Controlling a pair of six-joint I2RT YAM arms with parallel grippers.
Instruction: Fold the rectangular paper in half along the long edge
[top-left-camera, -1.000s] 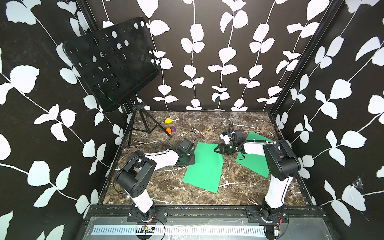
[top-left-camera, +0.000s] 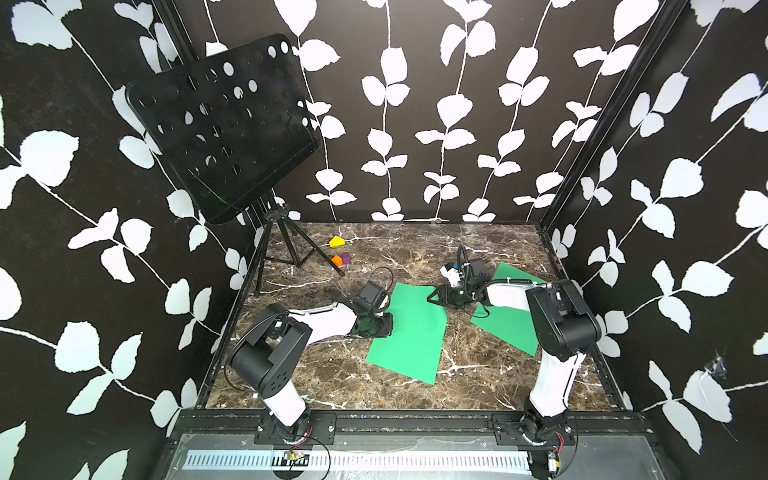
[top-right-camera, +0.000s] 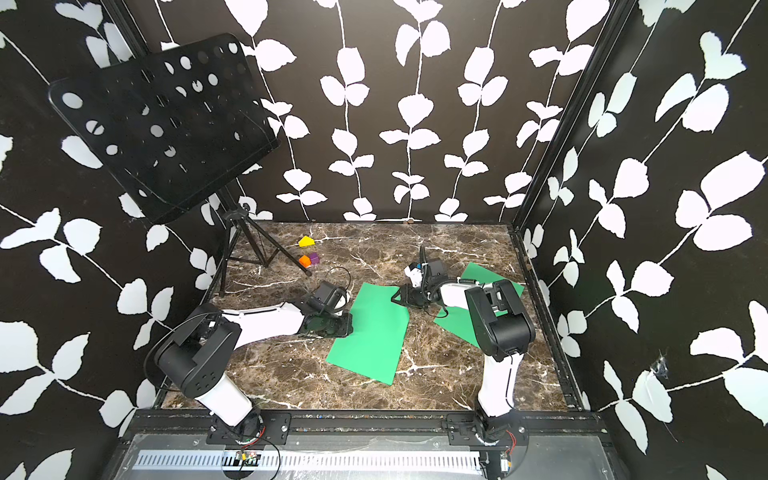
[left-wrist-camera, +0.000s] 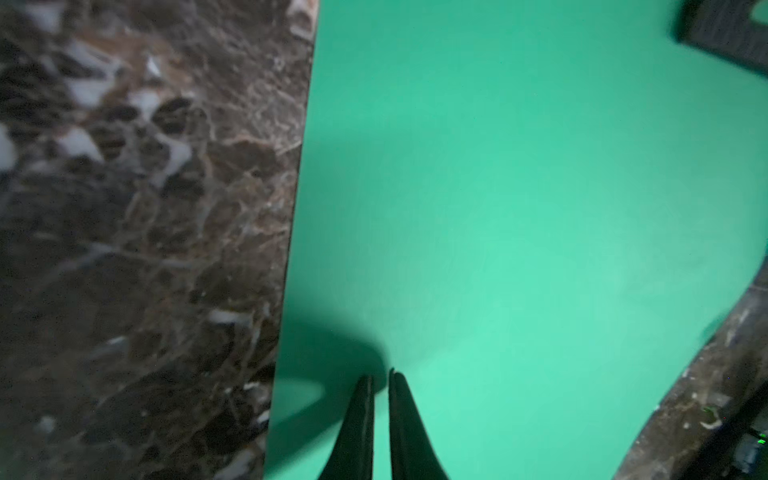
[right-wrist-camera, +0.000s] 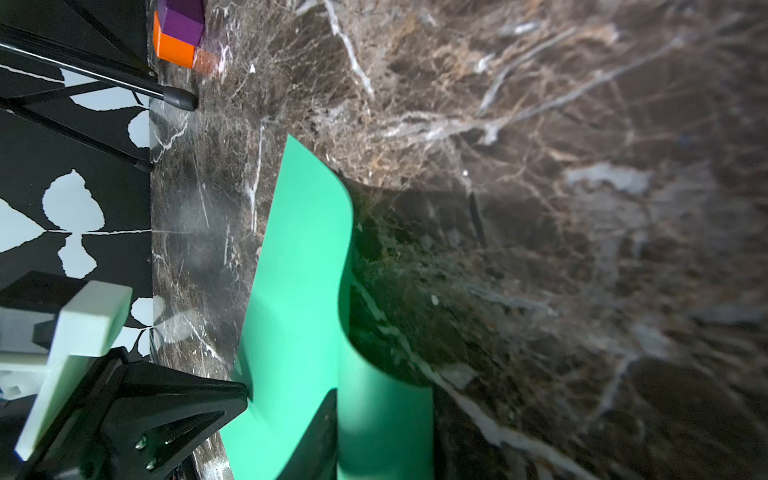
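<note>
A green rectangular paper (top-left-camera: 409, 340) lies mid-table, its right edge curled up off the stone in the right wrist view. My left gripper is shut, its tips over the paper near the left edge, nothing visible between them. They appear to press on or hover just above the sheet; I cannot tell which. My right gripper is at the paper's far right part, its fingers apart, with the bowed paper (right-wrist-camera: 384, 424) running between them. A second green sheet (top-left-camera: 512, 324) lies at the right, partly under my right arm.
A black music stand (top-left-camera: 224, 128) stands at the back left. Near its leg are an orange block (top-left-camera: 337, 261), a purple block (top-left-camera: 346, 258) and a yellow block (top-left-camera: 337, 241). Bare stone shows in front of the paper.
My left gripper has shifted slightly to the right and toward the front over the paper. Its fingers closed near the paper's left edge but caught none of the sheet. The right arm looks almost unmoved, and the paper has barely shifted.
</note>
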